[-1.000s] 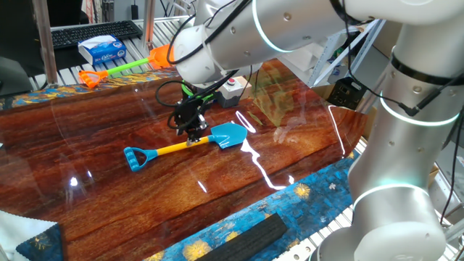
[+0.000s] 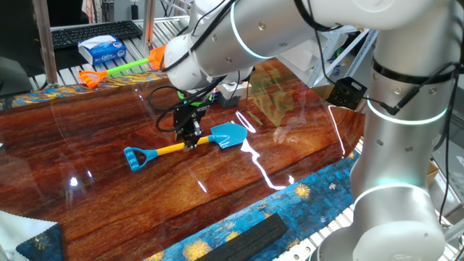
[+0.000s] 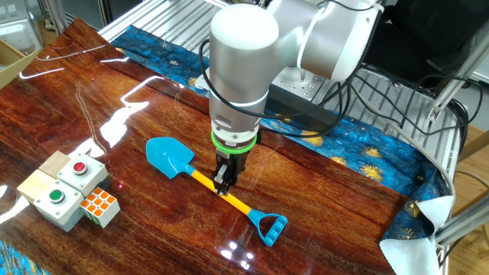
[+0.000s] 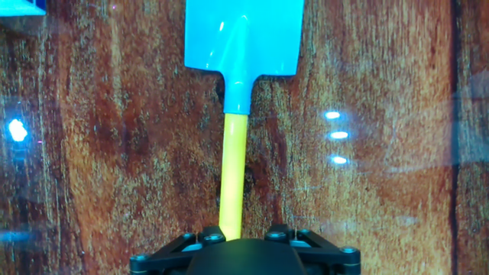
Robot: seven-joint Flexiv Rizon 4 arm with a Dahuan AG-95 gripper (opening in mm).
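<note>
A toy shovel with a blue blade (image 3: 170,156), a yellow shaft (image 4: 233,164) and a blue D-shaped handle (image 3: 268,227) lies flat on the glossy brown table. Over the middle of the shaft, my gripper (image 3: 221,186) points down, very low. From the wrist, its fingers (image 4: 212,235) stand apart, so it is open. The shaft runs into the gap between them, nearer the left finger. The gripper's dark body covers the lower shaft and the blue handle in that view. Whether the fingertips touch the shaft or table I cannot tell.
Button boxes with red and green buttons (image 3: 69,191) and a Rubik's cube (image 3: 100,206) stand off to one side of the blade. An orange-and-green toy (image 2: 127,67) and a tissue box (image 2: 102,50) lie at the far edge. Around the shovel the table is clear.
In exterior view 1 my gripper has moved a little left along the shaft and lower towards it. The shovel has stayed in place.
</note>
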